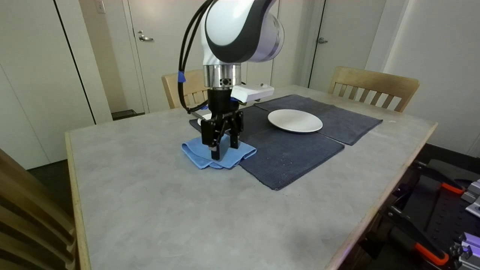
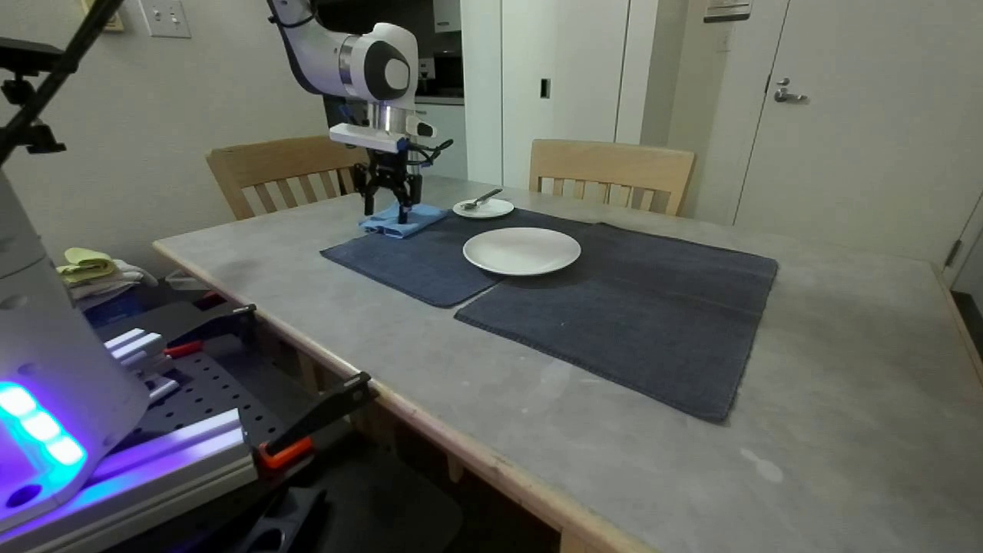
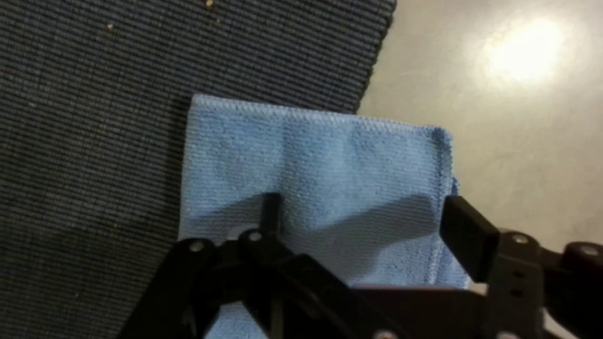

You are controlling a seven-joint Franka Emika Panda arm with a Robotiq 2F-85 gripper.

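Note:
A folded blue cloth (image 1: 204,150) lies partly on the grey table and partly over the edge of a dark placemat (image 3: 101,141). Right above it, my gripper (image 1: 225,150) points straight down with its fingertips at the cloth's level. In the wrist view the two fingers stand apart, with the blue cloth (image 3: 339,169) spread flat beneath and between them. The right finger (image 3: 469,237) is over the cloth's hemmed side; the left one (image 3: 271,214) is over its other half. Whether the fingertips touch the fabric I cannot tell.
A large white plate (image 2: 521,252) sits where the two dark placemats meet. Behind my gripper is a small white plate (image 2: 498,208) with a utensil (image 2: 484,198) on it. The grey table (image 1: 180,216) is bare in front.

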